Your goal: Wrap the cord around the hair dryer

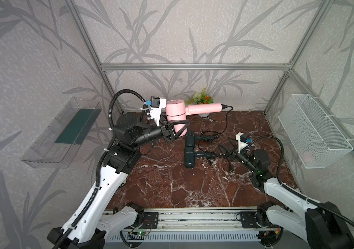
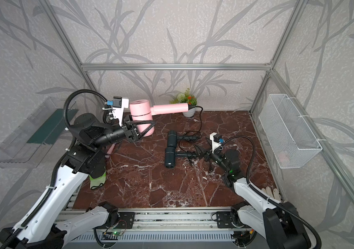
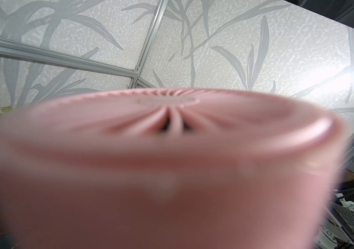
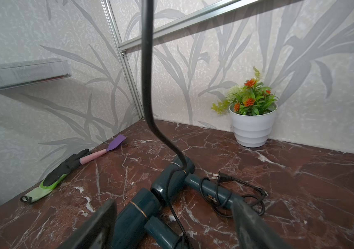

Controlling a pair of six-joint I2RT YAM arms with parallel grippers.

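Observation:
The pink hair dryer point(image 1: 175, 108) hangs above the back of the table, its handle point(image 1: 204, 108) pointing right. My left gripper point(image 1: 180, 127) is shut around its barrel; the dryer's vented end point(image 3: 168, 99) fills the left wrist view, hiding the fingers there. From the handle's end the black cord point(image 4: 147, 62) drops to the table and runs across dark green hair dryers. My right gripper point(image 1: 224, 145) is low over the table, right of those dryers. In the right wrist view its blurred fingers point(image 4: 96, 228) stand wide apart, open, with the cord in sight beyond them.
Two dark green hair dryers point(image 4: 141, 209) lie mid-table, one with a bundled cord and plug point(image 4: 224, 177). A potted plant point(image 4: 253, 126) stands at the back wall. A glove point(image 4: 58, 174) and purple spatula point(image 4: 116, 142) lie on the left. A white wire basket point(image 1: 315, 130) hangs right.

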